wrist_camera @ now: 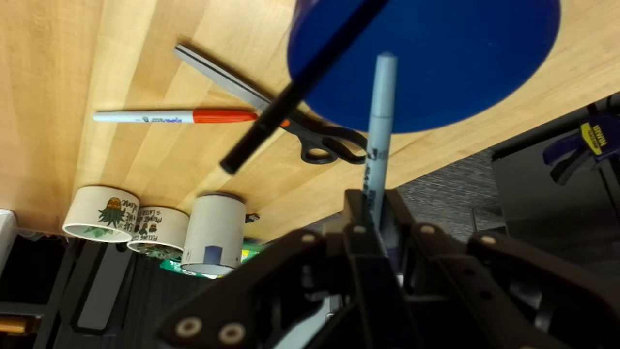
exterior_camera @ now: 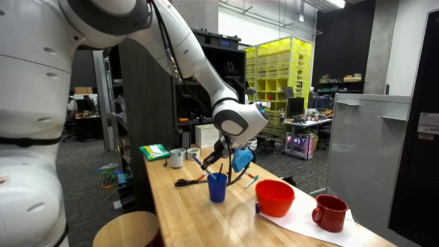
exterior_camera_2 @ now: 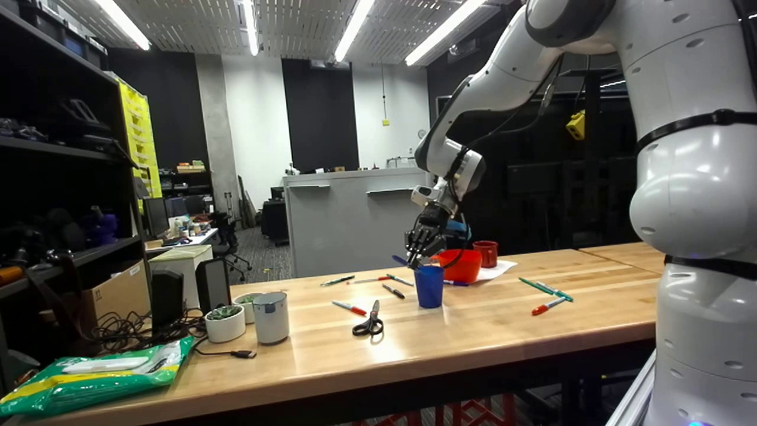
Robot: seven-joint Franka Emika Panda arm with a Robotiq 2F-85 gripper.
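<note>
My gripper is shut on a marker with a pale grey-blue barrel (wrist_camera: pixel 379 136); in exterior view 1 its blue end (exterior_camera: pixel 197 161) sticks up behind the fingers. The marker slants down, its lower end over the mouth of the blue cup (exterior_camera: pixel 217 189). From the wrist, the cup's dark blue inside (wrist_camera: pixel 453 64) lies beyond the barrel. A black pen (wrist_camera: pixel 302 81) leans out of the cup over its rim, beside the held marker. In exterior view 2 the gripper (exterior_camera_2: pixel 414 257) hangs just above the cup (exterior_camera_2: pixel 429 287), which stands upright.
Scissors (exterior_camera_2: pixel 370 323) and a red-capped marker (exterior_camera_2: pixel 349 308) lie near the cup, with several other markers scattered about. A red bowl (exterior_camera: pixel 274 197) and red mug (exterior_camera: pixel 330 213) stand on white paper. Potted plants and a grey mug (exterior_camera_2: pixel 271 317) stand farther off.
</note>
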